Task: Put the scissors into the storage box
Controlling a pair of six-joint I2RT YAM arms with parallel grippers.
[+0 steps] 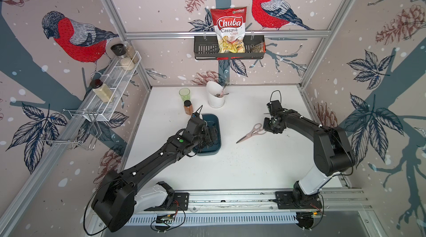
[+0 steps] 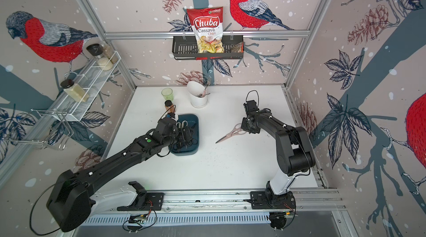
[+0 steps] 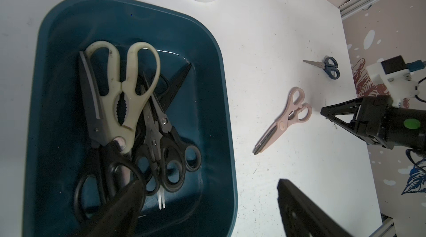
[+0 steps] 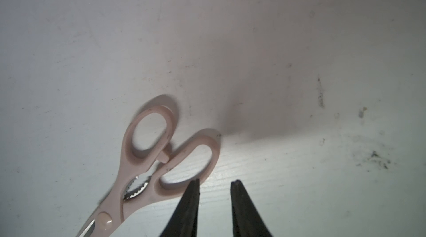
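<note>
Pink scissors lie on the white table, right of the blue storage box, which holds several scissors, some cream-handled, others black. Small dark-blue scissors lie farther back, their tip at the top of the right wrist view. My left gripper hangs over the box, open, nothing between its fingers. My right gripper is over the table beside the pink scissors' handles, part open with nothing between its fingertips.
A white holder, green cup and spice jar stand behind the box. A wire shelf is on the left wall, a rack with chips on the back wall. The front right table is clear.
</note>
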